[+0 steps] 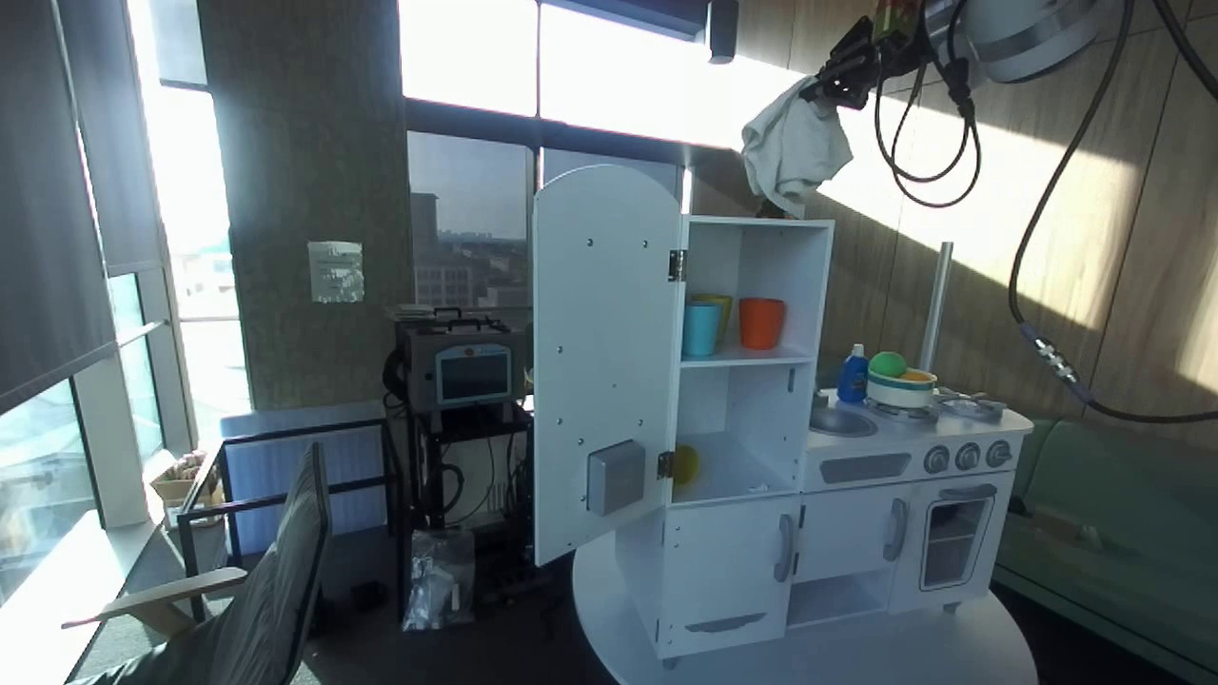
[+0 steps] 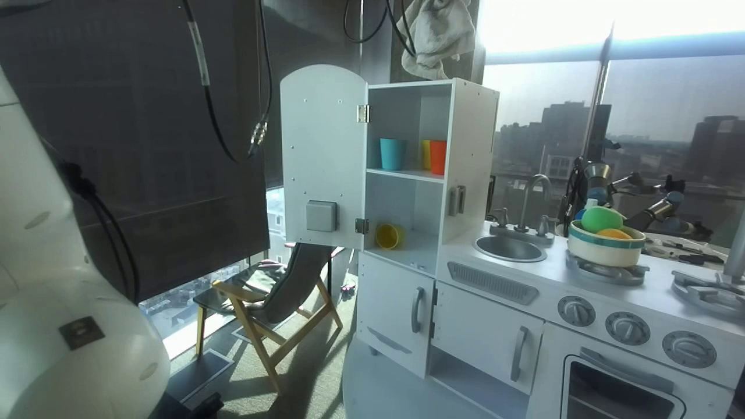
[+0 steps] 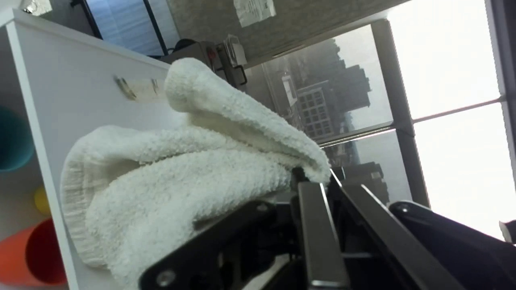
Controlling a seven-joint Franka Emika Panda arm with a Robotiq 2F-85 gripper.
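A white terry towel hangs folded from my gripper, which is shut on one end of it. In the first exterior view the towel dangles just over the top of the tall white toy cabinet, with the gripper above and to its right. The second exterior view shows the towel near the upper edge, above the cabinet; the gripper's fingers are out of that picture. From these views I cannot tell whether the towel's lower end touches the cabinet top.
The cabinet door stands wide open. Blue and orange cups sit on the upper shelf, a yellow cup below. Right of the cabinet, a pot with toy food stands on the stove beside the sink.
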